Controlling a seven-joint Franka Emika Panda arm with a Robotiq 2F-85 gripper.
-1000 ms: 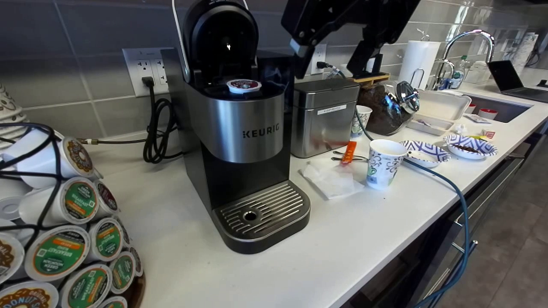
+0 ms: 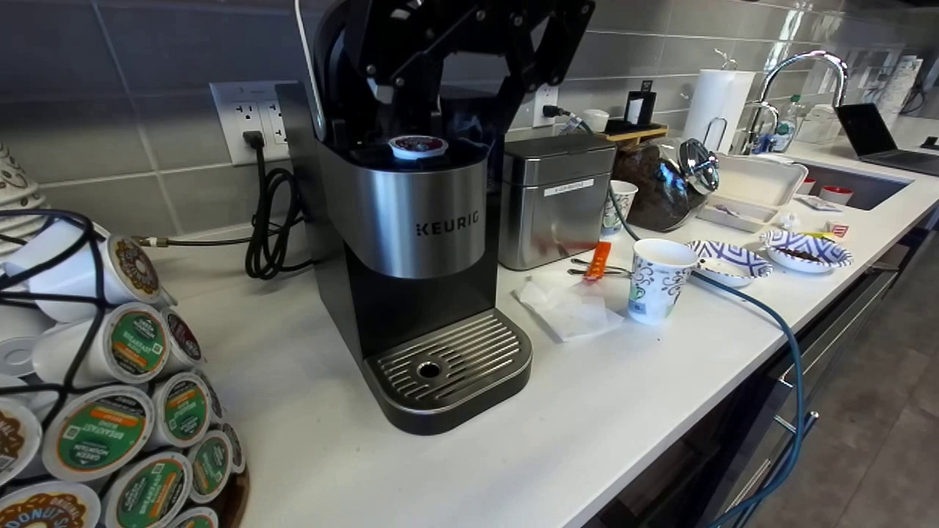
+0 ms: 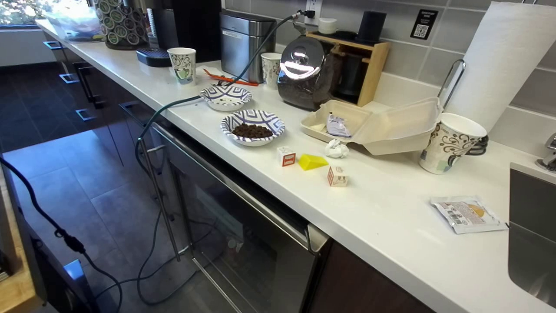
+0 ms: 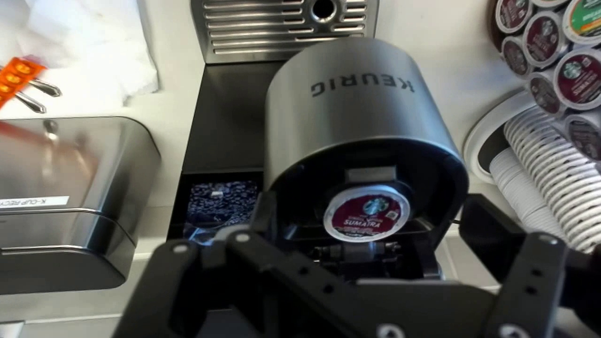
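A Keurig coffee maker (image 2: 414,207) stands on the counter with its top open. A white pod with a dark red Sumatra lid (image 4: 367,214) sits in the opening, its rim standing above the edge (image 2: 417,146). My gripper (image 2: 462,123) is just above the machine's top and partly hides the raised lid. In the wrist view the gripper is open, one finger (image 4: 263,217) left of the pod and the other (image 4: 490,225) well to its right. Nothing is held; the pod appears clear of both fingers.
Beside the machine stands a steel bin (image 2: 556,202); pods fill a wire rack (image 2: 92,352) on the other side. A paper cup (image 2: 658,281), napkins (image 2: 568,308) and bowls (image 3: 253,128) occupy the counter. Clear counter lies before the machine.
My gripper has moved left in exterior view 1, from above the steel bin to over the coffee maker's open top. The pod has stayed in place.
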